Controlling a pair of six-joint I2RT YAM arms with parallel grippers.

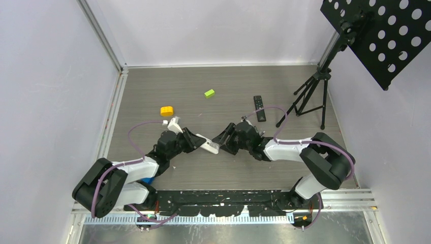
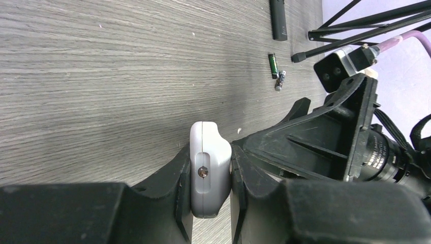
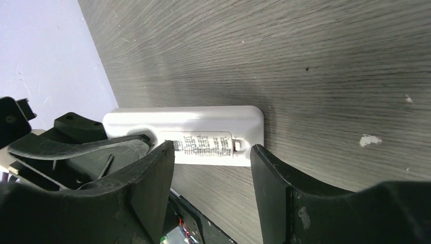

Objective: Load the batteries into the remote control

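A white remote control (image 1: 210, 147) is tilted between the two grippers, with my left gripper (image 1: 204, 142) shut on one end. In the left wrist view, the remote (image 2: 207, 170) appears end-on between the dark fingers. The right wrist view shows the side of the remote (image 3: 183, 117) with a small-print panel (image 3: 201, 144). My right gripper stands part open at that face, its fingertips (image 3: 257, 152) spread along the lower edge. It has no clear hold on anything. Two batteries, a green one (image 2: 273, 66) and a silvery one (image 2: 280, 80), lie on the table.
A black remote (image 1: 259, 108) lies at the back right, near a black tripod (image 1: 320, 76). A yellow block (image 1: 166, 111) and a lime-green block (image 1: 209, 93) rest farther back. The middle of the table is otherwise bare.
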